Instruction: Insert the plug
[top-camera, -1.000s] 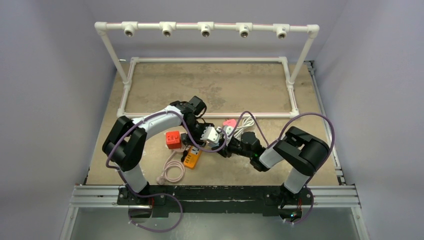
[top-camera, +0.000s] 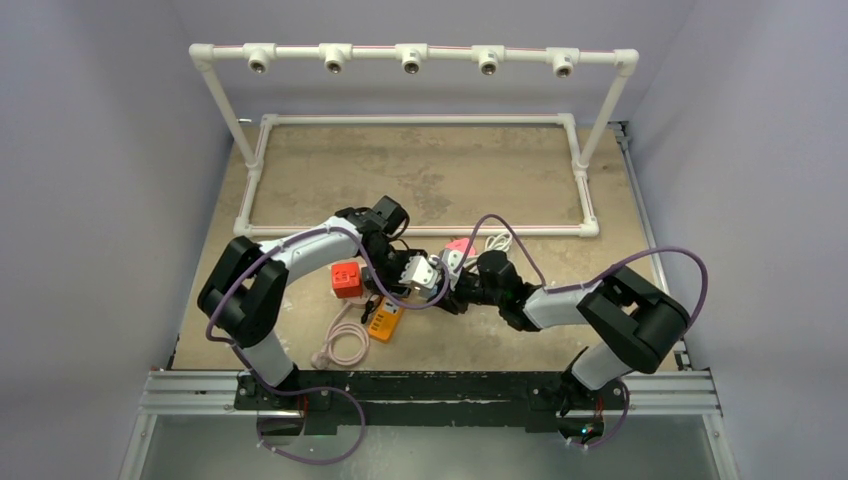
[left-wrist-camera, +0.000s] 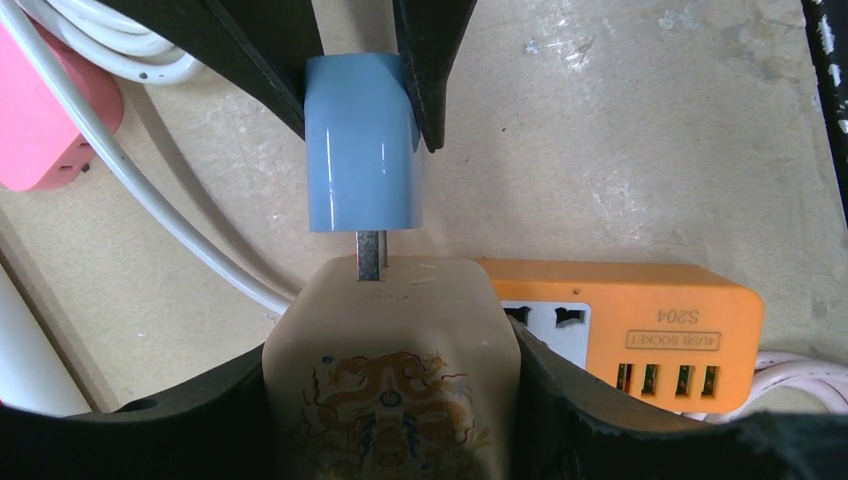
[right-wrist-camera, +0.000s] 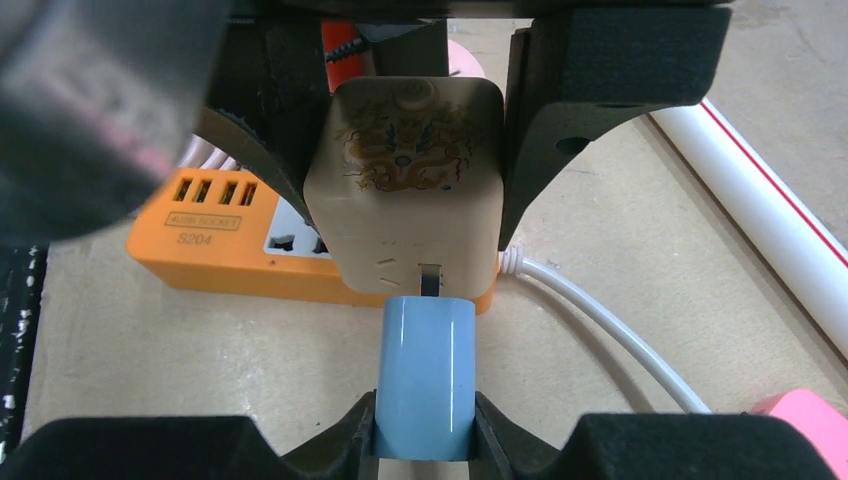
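Observation:
My left gripper is shut on a tan socket block (left-wrist-camera: 390, 340) with a dragon print, held above an orange power strip (left-wrist-camera: 660, 330). A light blue plug (left-wrist-camera: 362, 140) (right-wrist-camera: 425, 375) faces the block, its metal prongs reaching into the slots at the block's end, with part of their length showing. The fingers of my right gripper sit either side of the blue plug's body, against it; how firmly they close is hard to tell. In the top view both grippers meet near the middle of the bench.
A red block (top-camera: 346, 280), a pink adapter (left-wrist-camera: 55, 130), a white cable (right-wrist-camera: 610, 325) and a coiled pink cord (top-camera: 348, 345) lie around the grippers. A white pipe frame (top-camera: 520, 230) crosses behind. The front right of the bench is clear.
The right arm has shifted, its elbow moving down and to the right in the top view. The left arm has moved slightly; the grippers still meet at the same place.

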